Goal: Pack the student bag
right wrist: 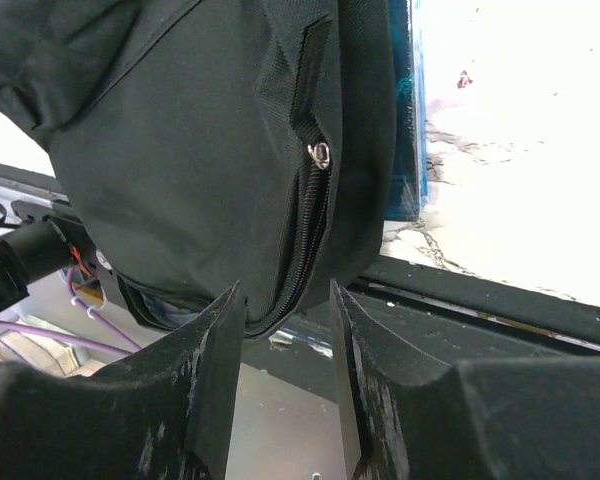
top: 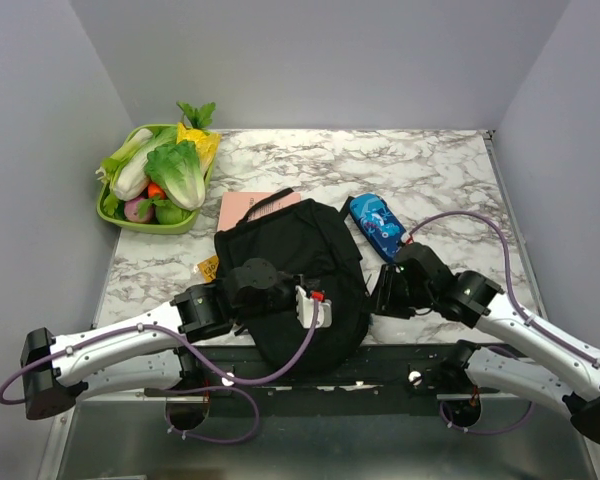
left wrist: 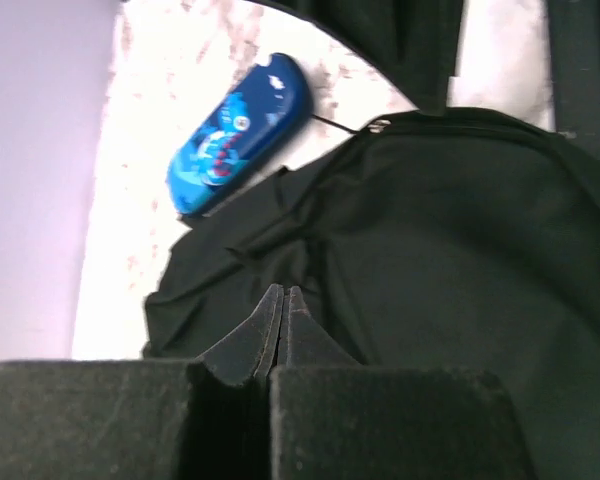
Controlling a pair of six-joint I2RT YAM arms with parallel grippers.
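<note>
The black bag [top: 290,235] lies flat in the middle of the table, its front end over the front edge. Above it, my left gripper is shut, fingertips together and nothing between them; the bag's edge is outside its fingers. My right gripper stands open by the bag's right front corner, its gap empty. Just ahead of those fingers are the bag's zipper [right wrist: 305,225] and metal puller [right wrist: 320,155]. A blue pencil case [top: 378,222] rests right of the bag. A pink notebook [top: 232,208] is partly covered by the bag's top.
At the back left sits a green basket [top: 160,228] of vegetables. An orange packet [top: 209,268] shows left of the bag, partly hidden by the left arm. Marble table [top: 380,160] is otherwise clear at the back and far right. A dark ledge runs along the front.
</note>
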